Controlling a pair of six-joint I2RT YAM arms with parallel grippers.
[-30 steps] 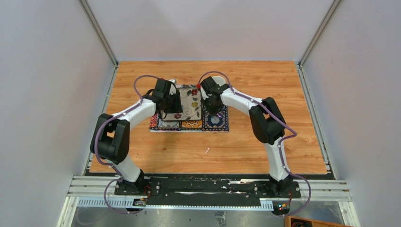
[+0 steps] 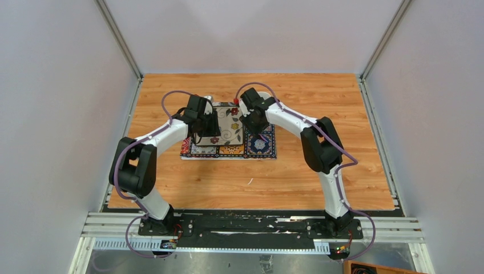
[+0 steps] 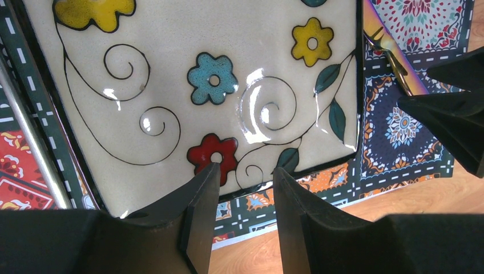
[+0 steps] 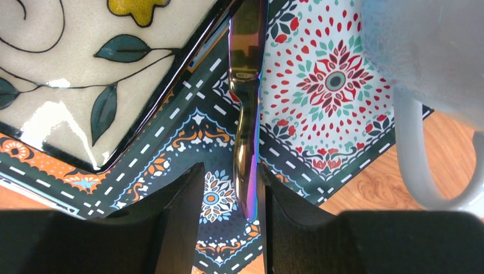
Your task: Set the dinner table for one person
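Note:
A square plate (image 2: 231, 128) with painted flowers lies on the patterned placemat (image 2: 259, 151). My left gripper hovers over the plate's near part, fingers apart with nothing between them. Along the plate's left side in the left wrist view runs a silver utensil handle (image 3: 31, 134); its other end is out of frame. A shiny rainbow-coloured knife (image 4: 246, 137) lies on the mat to the right of the plate. Above its handle end hangs my right gripper, open, with the handle showing between its fingers but not visibly clamped.
A translucent white cup with a handle (image 4: 425, 57) stands close to the right gripper, at the mat's far right corner. Bare wooden table (image 2: 217, 185) spreads in front and to both sides. Both grippers are near each other over the mat.
My right gripper has shifted slightly to the back and up over the knife. The left arm and the tableware look unmoved.

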